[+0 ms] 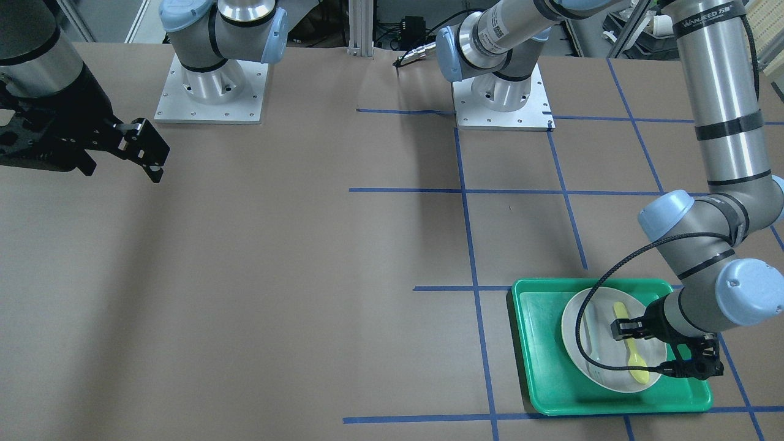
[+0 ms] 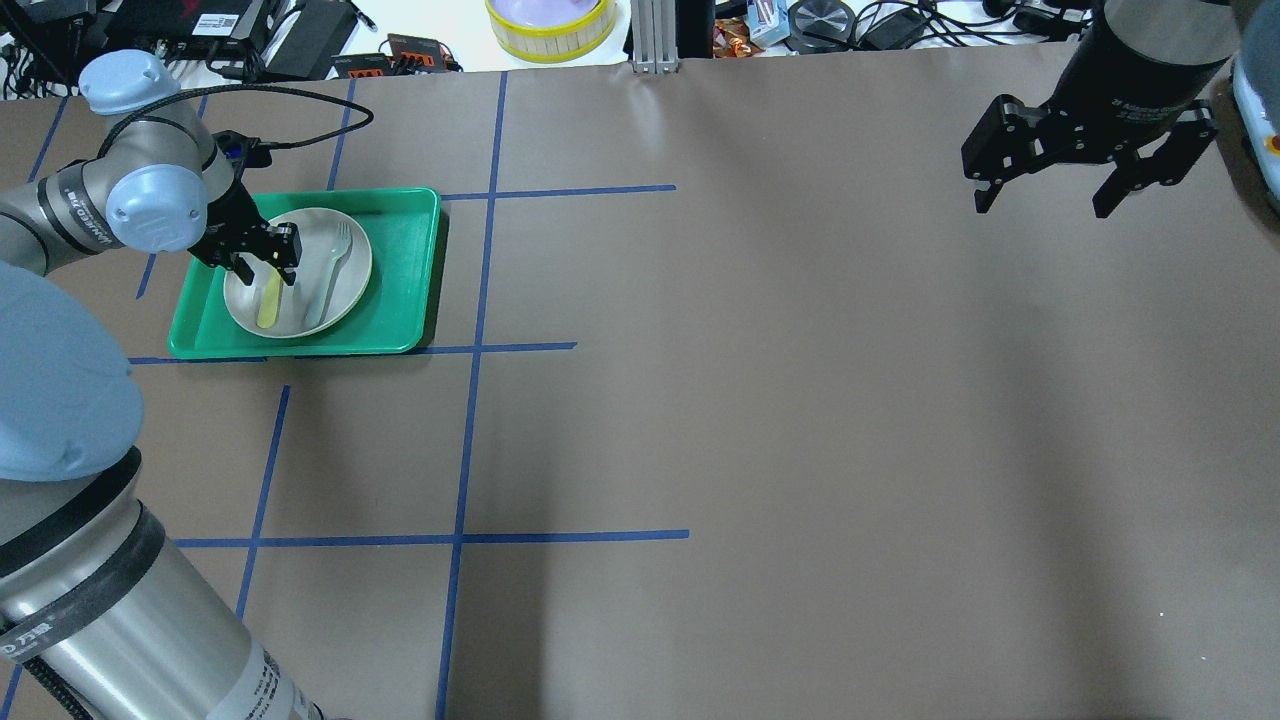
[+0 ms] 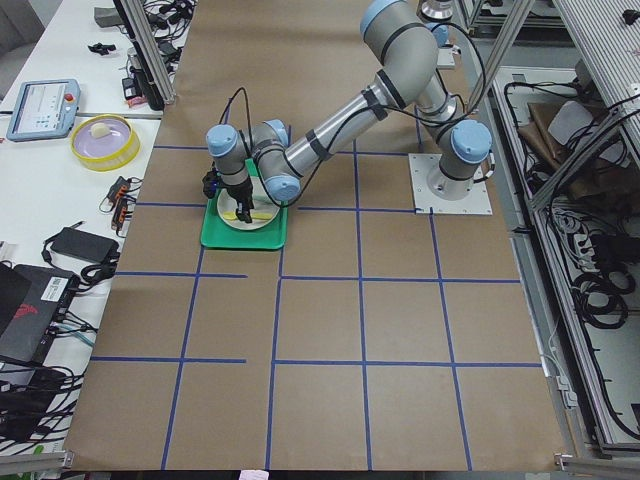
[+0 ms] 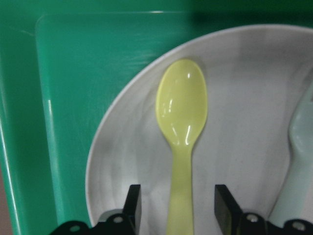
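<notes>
A yellow spoon (image 4: 182, 112) lies on a white round plate (image 4: 244, 98) inside a green tray (image 1: 536, 345). A pale blue-white utensil (image 4: 303, 147), a fork in the top view, lies beside it on the plate. My gripper hangs low over the plate, open, with one finger either side of the yellow spoon's handle, apparently not touching it. In the front view the gripper (image 1: 621, 331) partly hides the spoon.
Another black gripper (image 2: 1092, 156) hangs over the bare table at the right of the top view. The table (image 2: 780, 420) left of the tray in the front view is clear. Cables and a yellow container (image 3: 105, 150) sit beside the table.
</notes>
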